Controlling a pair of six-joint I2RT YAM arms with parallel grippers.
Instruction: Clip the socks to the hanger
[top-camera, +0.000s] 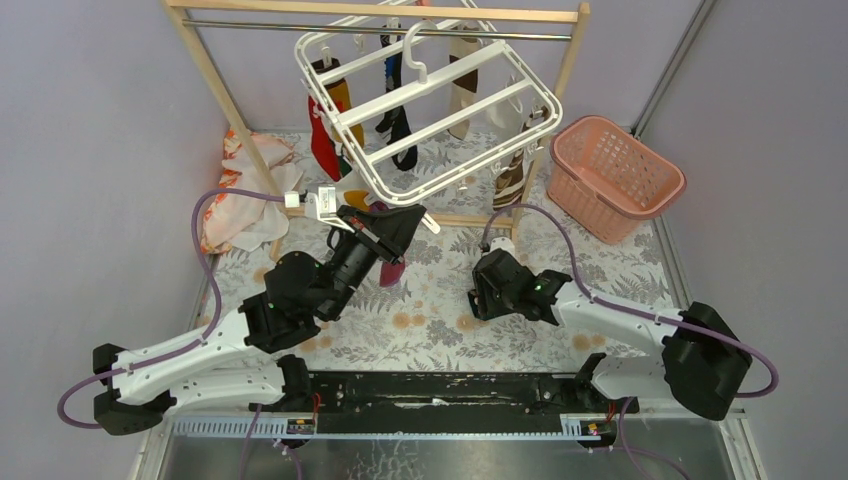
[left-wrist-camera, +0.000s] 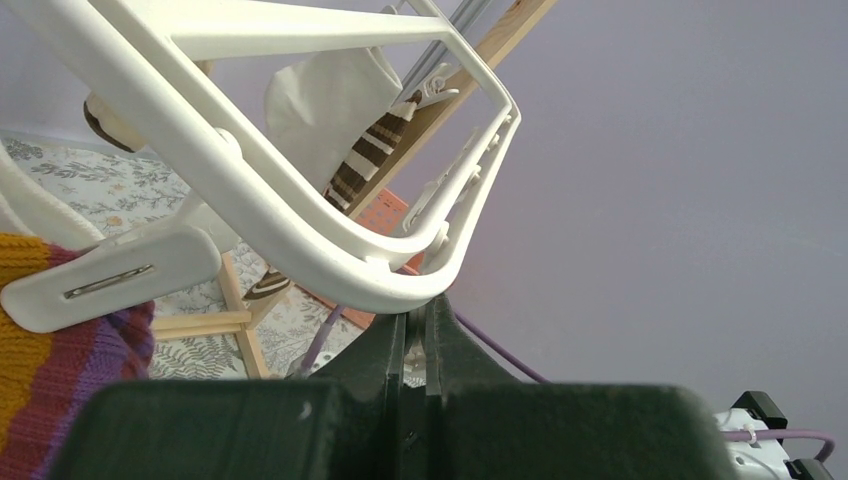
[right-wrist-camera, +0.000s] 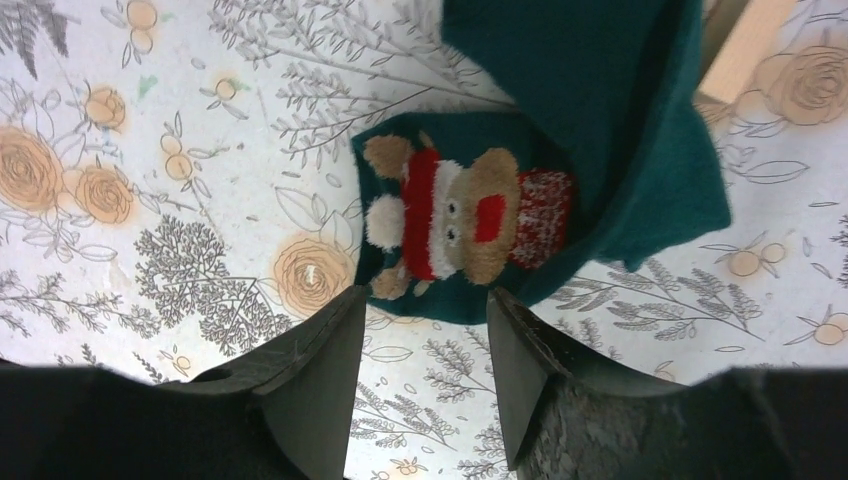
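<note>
The white clip hanger (top-camera: 430, 130) hangs from the rack with several socks clipped on it. My left gripper is shut on a white clip just below the hanger's front frame (left-wrist-camera: 330, 250); another white clip (left-wrist-camera: 120, 280) holds a striped knit sock (left-wrist-camera: 70, 370) beside it. On the patterned floor below my right gripper lies a teal sock with a reindeer patch (right-wrist-camera: 630, 150). The right gripper stands open above the sock's near edge, its fingers apart.
A pink basket (top-camera: 615, 180) stands at the back right. The wooden rack (top-camera: 215, 80) spans the back. Pale cloths (top-camera: 240, 210) lie at the left.
</note>
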